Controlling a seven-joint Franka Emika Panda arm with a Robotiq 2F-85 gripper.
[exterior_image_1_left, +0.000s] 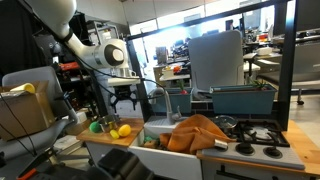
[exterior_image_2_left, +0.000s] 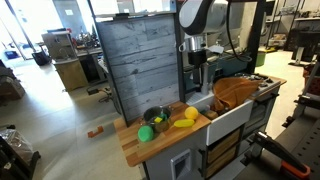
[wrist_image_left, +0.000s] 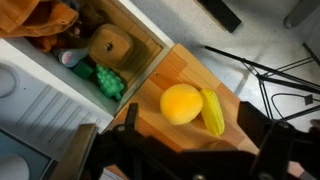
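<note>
My gripper hangs open above the wooden counter, its dark fingers spread wide with nothing between them. Below it in the wrist view lies a round orange-yellow fruit (wrist_image_left: 181, 103), with a long yellow item (wrist_image_left: 212, 113) close to its right. Exterior view 2 shows the same round fruit (exterior_image_2_left: 190, 113) and the yellow item (exterior_image_2_left: 184, 123) on the counter, with the gripper (exterior_image_2_left: 197, 72) higher up. In exterior view 1 the gripper (exterior_image_1_left: 124, 100) is above the round fruit (exterior_image_1_left: 124, 130), clear of it.
The white sink (wrist_image_left: 147, 52) beside the counter holds a brown object (wrist_image_left: 110, 45) and a green bumpy one (wrist_image_left: 108, 80). An orange cloth (exterior_image_1_left: 195, 133) drapes over the sink. A silver metal pot (exterior_image_2_left: 158, 115) and a green item (exterior_image_2_left: 146, 132) stand left of the fruit. A stove (exterior_image_1_left: 250, 140) lies right.
</note>
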